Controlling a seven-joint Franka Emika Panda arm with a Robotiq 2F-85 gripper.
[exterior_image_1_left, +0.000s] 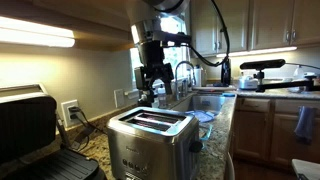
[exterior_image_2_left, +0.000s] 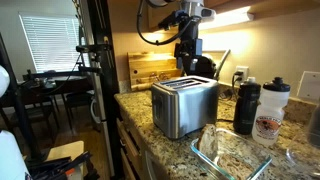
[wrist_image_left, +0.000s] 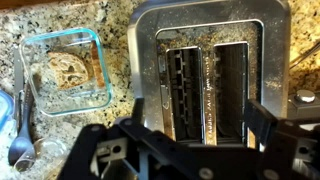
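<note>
A silver two-slot toaster stands on the granite counter; in the wrist view its top faces me, and both long slots look empty. My gripper is above the toaster, its fingers spread wide on either side of the slots with nothing between them. From the other side, the gripper shows just above the toaster, pointing down. Beside the toaster a clear glass dish holds a slice of bread. The bread leans up at the dish's near side.
Two bottles, a dark one and a white one, stand close behind the toaster. Cutlery lies past the dish. A black ridged appliance with a raised lid sits near the toaster. The sink is farther along.
</note>
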